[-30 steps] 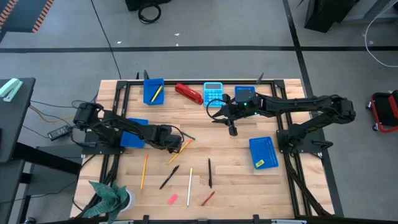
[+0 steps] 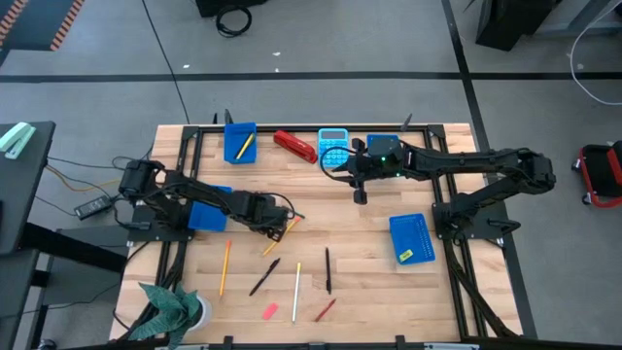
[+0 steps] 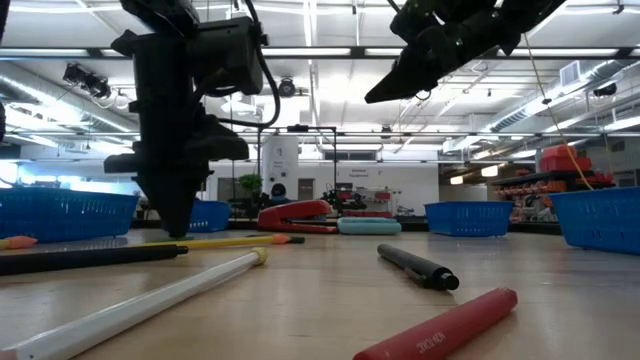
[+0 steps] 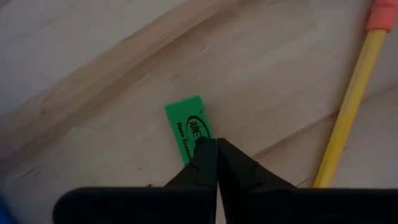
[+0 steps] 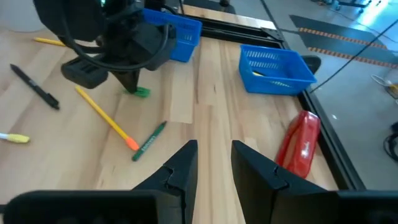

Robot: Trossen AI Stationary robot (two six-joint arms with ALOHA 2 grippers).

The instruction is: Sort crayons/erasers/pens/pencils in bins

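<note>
On the wood lies a green eraser (image 4: 188, 124), its lower part hidden behind my left gripper in the left wrist view. That gripper's fingers meet at the tips with nothing between them. A yellow pencil (image 4: 349, 112) with an orange end lies to their right. My right gripper hangs above the table, open and empty. Below and ahead of it are a green crayon (image 5: 149, 140) and the same pencil. Nearer the front lie black pens (image 2: 263, 277), a white pencil (image 2: 296, 292), a red crayon (image 2: 326, 310) and a pink eraser (image 2: 270, 311).
Blue bins stand at the back left (image 2: 231, 128), beside the left arm (image 2: 206, 220), at the right (image 2: 412, 239) and behind the right arm. A red stapler (image 2: 294, 146) and a blue calculator (image 2: 332, 136) sit at the back. A potted plant (image 2: 175, 309) occupies the front left corner.
</note>
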